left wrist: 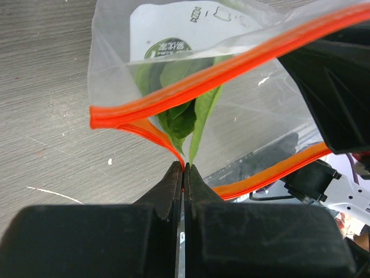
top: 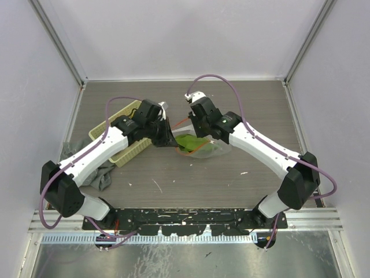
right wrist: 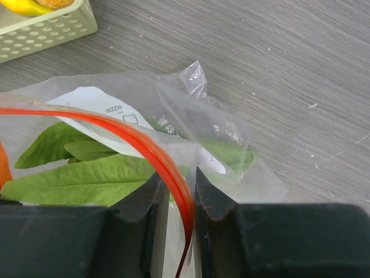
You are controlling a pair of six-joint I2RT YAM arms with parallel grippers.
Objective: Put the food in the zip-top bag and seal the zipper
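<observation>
The clear zip top bag lies on the table between my arms, its orange-edged mouth spread apart. Green leafy food rests inside, behind the bag's white label. At the mouth's near-left corner, my left gripper is shut on the thin orange rim, which runs in between its fingertips. My right gripper is at the opposite side of the mouth, its fingers slightly apart, with the orange rim passing between them.
A cream perforated basket stands at the left, partly behind my left arm; yellow and orange food shows in its corner. A grey cloth lies at the table's left. Bare table is free at the right and in front.
</observation>
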